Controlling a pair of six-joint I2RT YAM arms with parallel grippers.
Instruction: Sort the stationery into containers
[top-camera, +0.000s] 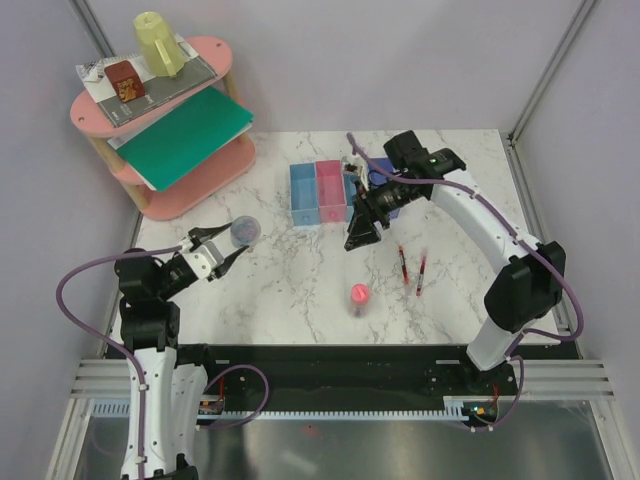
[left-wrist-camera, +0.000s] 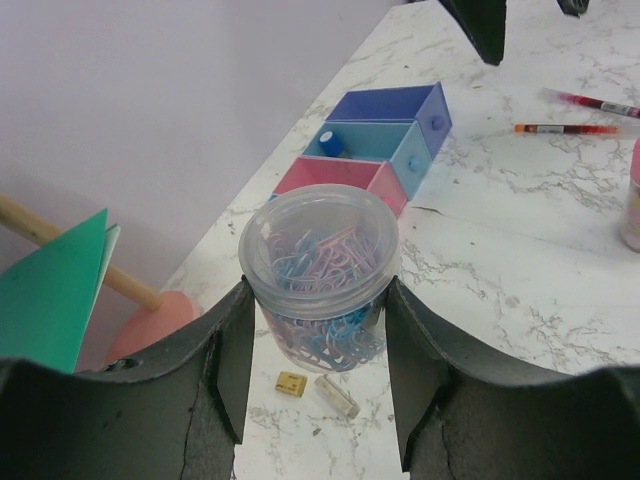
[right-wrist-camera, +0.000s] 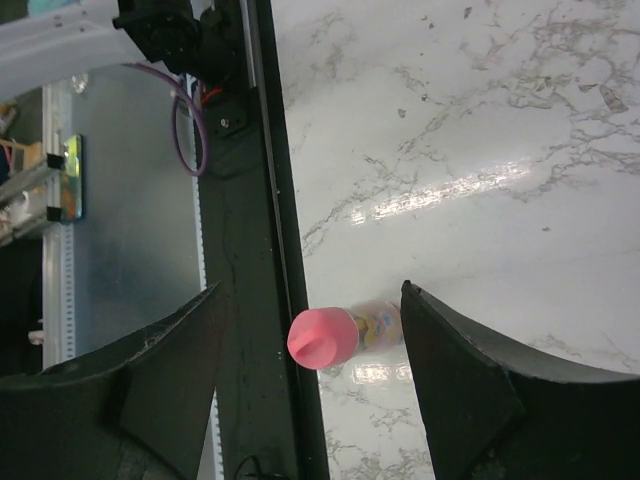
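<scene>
My left gripper is shut on a clear round tub (left-wrist-camera: 322, 265) of coloured paper clips, its fingertips on opposite sides. The tub shows left of the bins in the top view. My right gripper (top-camera: 357, 218) hangs in front of the bins, partly covering them. Its fingers stand apart in the right wrist view, with nothing gripped. Below and beyond them, a pink-capped jar (right-wrist-camera: 328, 338) lies or stands near the table's front edge. Two slim red-and-black pens (top-camera: 403, 265) lie to the right. A light blue bin (left-wrist-camera: 408, 160) holds a blue cylinder (left-wrist-camera: 330, 144).
A pink bin (left-wrist-camera: 385, 188) and a dark blue bin (left-wrist-camera: 436, 122) flank that light blue one. A yellowish block (left-wrist-camera: 291, 384) and a beige piece (left-wrist-camera: 338, 397) lie on the marble. The pink shelf (top-camera: 190, 195) with a green folder (top-camera: 190, 138) fills the back left.
</scene>
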